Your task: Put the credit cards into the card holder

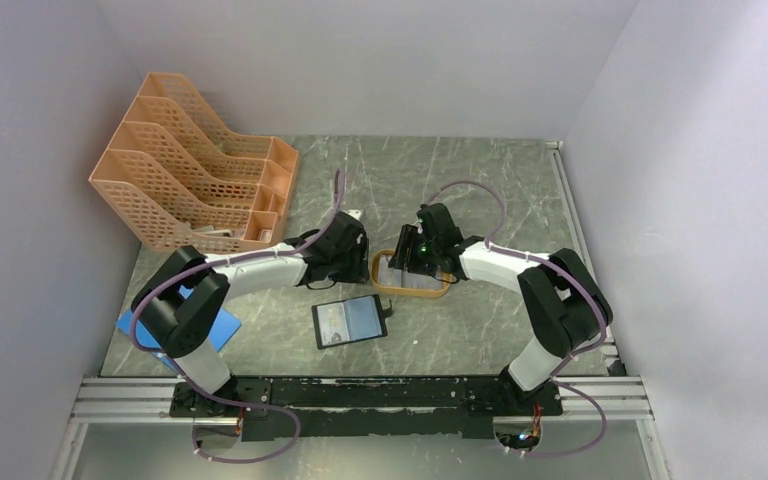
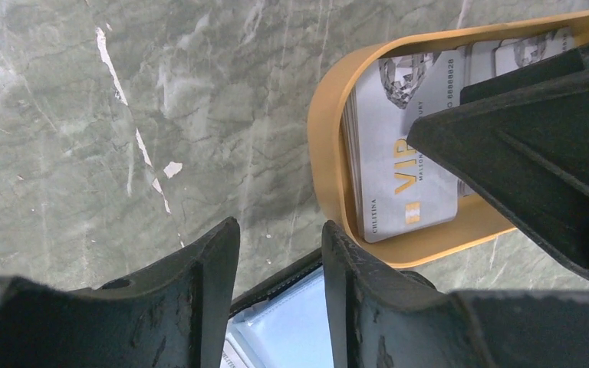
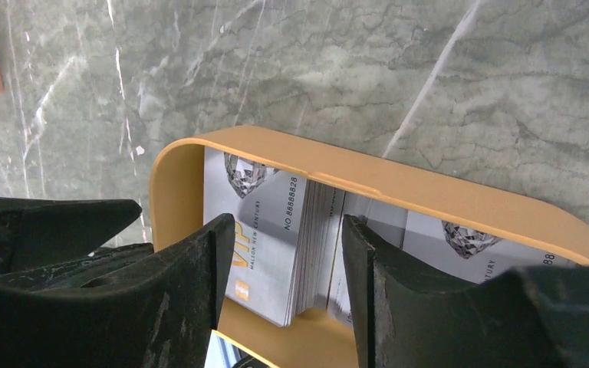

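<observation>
White credit cards stand in a leaning stack at the left end of an orange tray. Over that stack is my right gripper, open, one finger above the top card and the other past its right side; whether they touch is unclear. My left gripper is also open, empty, just left of the tray in the top view. The card holder, black-edged with a pale and a blue half, lies flat in front of the tray. In the left wrist view the right gripper's dark fingers partly cover the cards.
More cards fill the right part of the tray. A large orange organizer stands at the back left, and a blue sheet lies under the left arm. Clear table extends to the right.
</observation>
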